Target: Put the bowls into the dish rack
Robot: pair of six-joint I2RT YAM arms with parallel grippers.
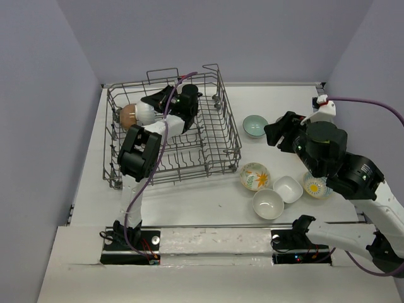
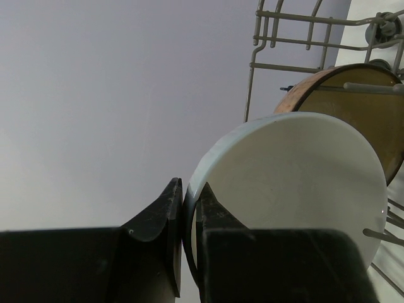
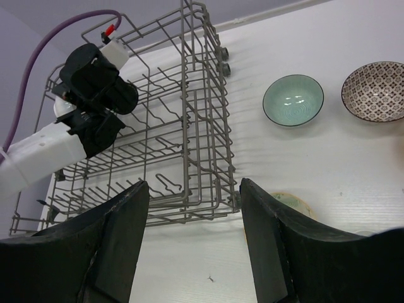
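Observation:
In the back left of the dish rack a brown bowl stands on edge among the tines. Right beside it is a white bowl, also on edge; my left gripper is shut on its rim. Over the table, right of the rack, hangs my right gripper, open and empty. On the table lie a green bowl, a bowl with an orange flower pattern, two white bowls and a yellow-flowered bowl. A dark patterned bowl shows in the right wrist view.
The rack's tall right side wall stands between the rack's inside and the table bowls. Its middle and front rows hold no bowls. Bare table lies in front of the rack.

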